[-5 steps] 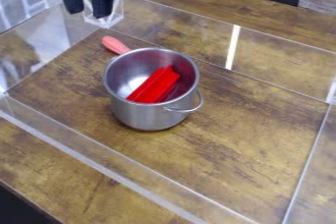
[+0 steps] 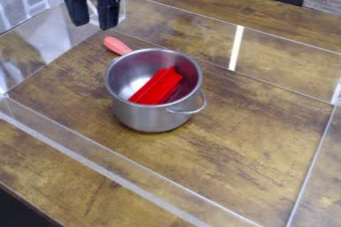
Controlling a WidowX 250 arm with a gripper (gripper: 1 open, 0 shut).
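A steel pot [image 2: 147, 112] with a side handle sits upright near the middle of the table, with red objects [image 2: 156, 89] lying inside it. A pink-red stick-like item [image 2: 118, 45] lies behind the pot at its left. My black gripper [image 2: 92, 20] hangs open at the top left, above and apart from that item and the pot, with nothing visible between its fingers.
The wooden table [image 2: 246, 131] is clear to the right and in front of the pot. Pale clear strips or panels cross its surface. A dark wall edge runs along the back right.
My gripper has moved slightly down from where it was. The pot and the items around it look unchanged.
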